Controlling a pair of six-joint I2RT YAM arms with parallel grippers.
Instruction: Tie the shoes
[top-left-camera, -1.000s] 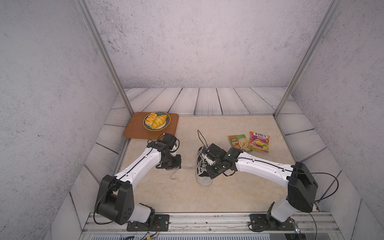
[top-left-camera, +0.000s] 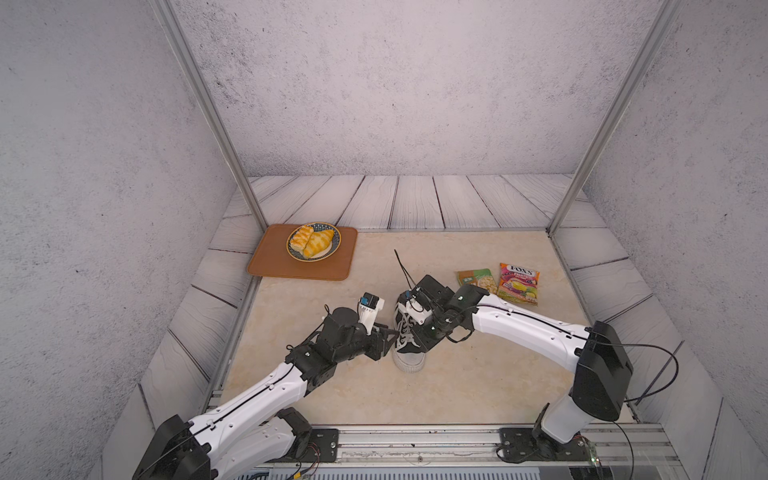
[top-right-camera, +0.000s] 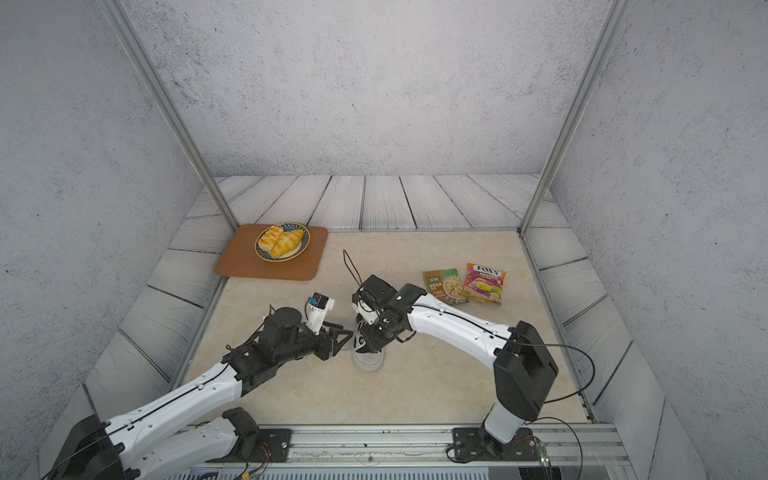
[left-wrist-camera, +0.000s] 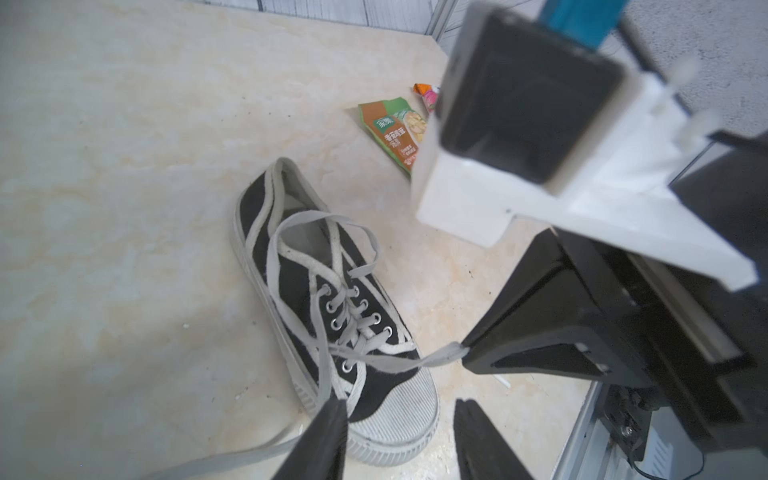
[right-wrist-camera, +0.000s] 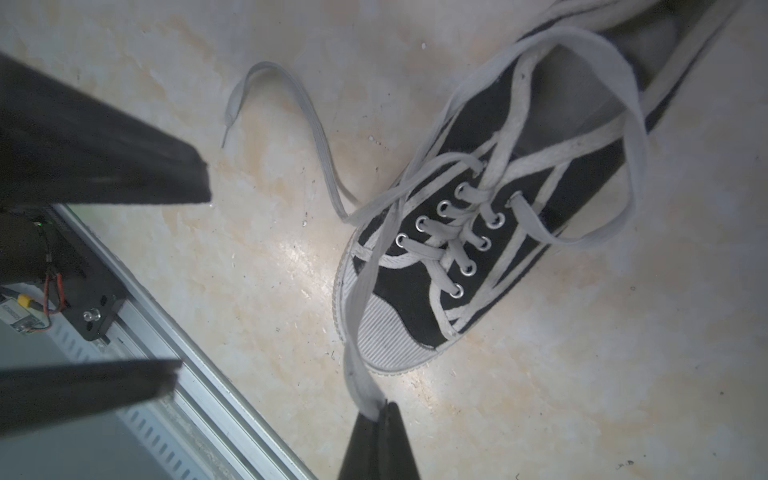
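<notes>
A black and white sneaker (left-wrist-camera: 384, 404) stands upright mid-table, toe toward the front, its grey laces untied and looped loosely over it. One lace end (right-wrist-camera: 280, 76) lies on the table beside it. My right gripper is shut on the other lace, holding it raised off the shoe, as the left wrist view also shows. My left gripper is open beside the shoe, facing the right one, nothing between its fingers.
A brown tray (top-left-camera: 268, 264) with a plate of pastries (top-left-camera: 313, 240) is at the back left. Two snack packets (top-left-camera: 518, 284) lie at the right. The table's front is clear.
My left gripper has swung toward the shoe and rightward, turning to face it. The right gripper has risen slightly, shifting a little back and left.
</notes>
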